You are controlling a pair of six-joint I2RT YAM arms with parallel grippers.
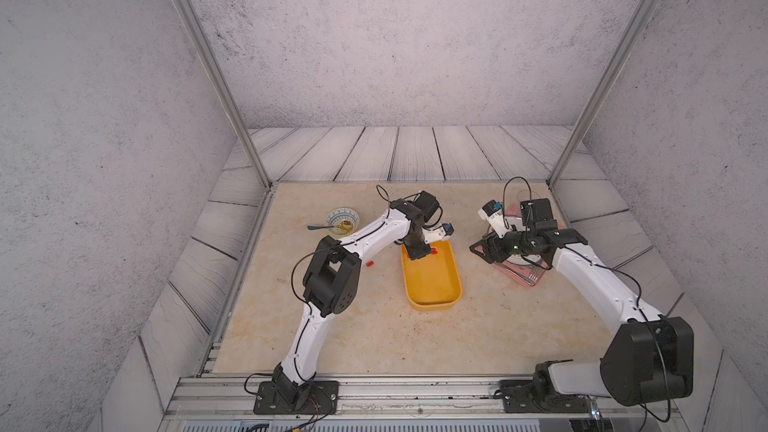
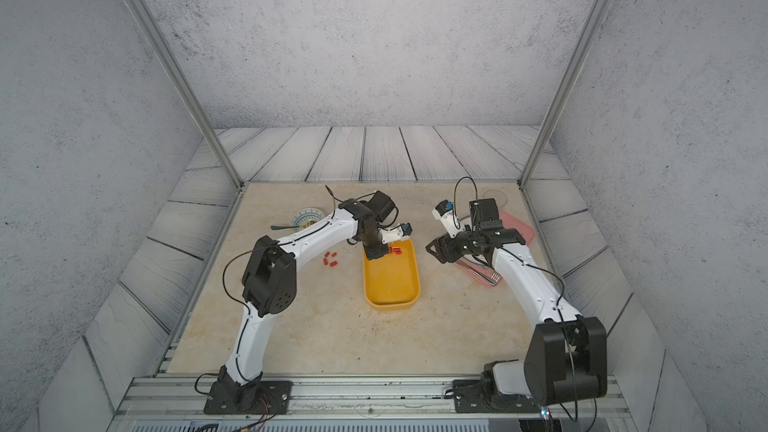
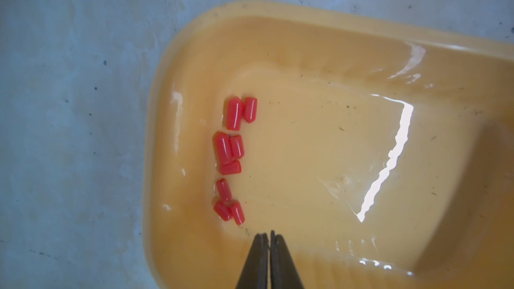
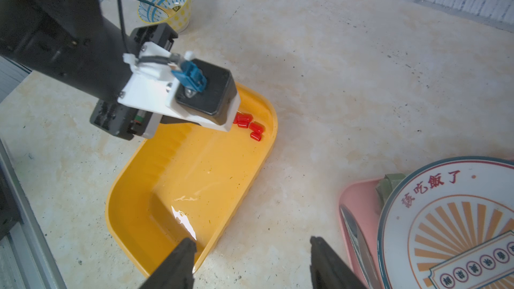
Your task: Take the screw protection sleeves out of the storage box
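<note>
Several red screw sleeves (image 3: 223,148) lie along one short end of the yellow storage box (image 3: 151,144). Other red sleeves (image 2: 332,263) rest on the table, left of the box. Over the box's far-left part, my left gripper points down, its fingers only a narrow gap apart with nothing between them. Sleeves lie beyond its fingertips and do not touch them in the left wrist view. To the right of the box, my right gripper is wide open and empty. The left arm hides part of the box's far end in both top views.
A patterned bowl with a spoon (image 1: 343,220) stands at the back left. Under the right arm is a pink tray (image 4: 353,190) bearing a round plate (image 4: 444,224) and cutlery. The front of the table is clear.
</note>
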